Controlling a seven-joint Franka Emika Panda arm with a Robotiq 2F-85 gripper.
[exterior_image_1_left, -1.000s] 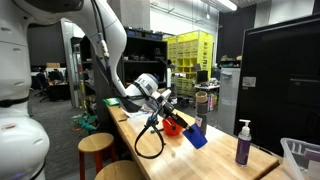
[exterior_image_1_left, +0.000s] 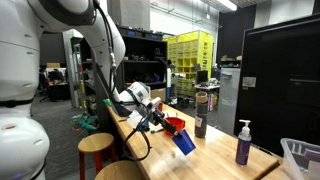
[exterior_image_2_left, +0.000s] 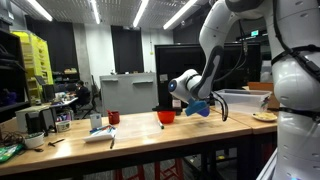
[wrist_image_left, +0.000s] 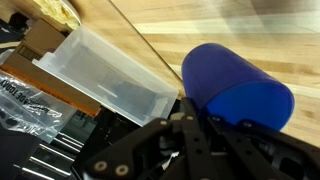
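My gripper (exterior_image_1_left: 175, 131) is shut on a blue cup (exterior_image_1_left: 184, 143), which hangs tilted above the wooden table (exterior_image_1_left: 205, 160) in exterior view 1. The wrist view shows the cup (wrist_image_left: 240, 75) extending away from the dark fingers, with its rim and part of its hollow inside in sight. Just behind the gripper sits a red bowl (exterior_image_1_left: 180, 122), partly covered by the arm. Exterior view 2 also shows the blue cup (exterior_image_2_left: 195, 107), small and near the arm. Where the fingers meet the cup is hard to make out.
A dark canister (exterior_image_1_left: 200, 121) stands behind the cup, and a purple pump bottle (exterior_image_1_left: 243, 147) to its right. A clear bin (exterior_image_1_left: 300, 156) is at the right edge. Table in front of the cup is bare. Two round stools (exterior_image_1_left: 96, 143) stand at the left.
In exterior view 1 the gripper and the blue cup have moved left and slightly down. The cup stays held; the bowl and bottle have not visibly moved.
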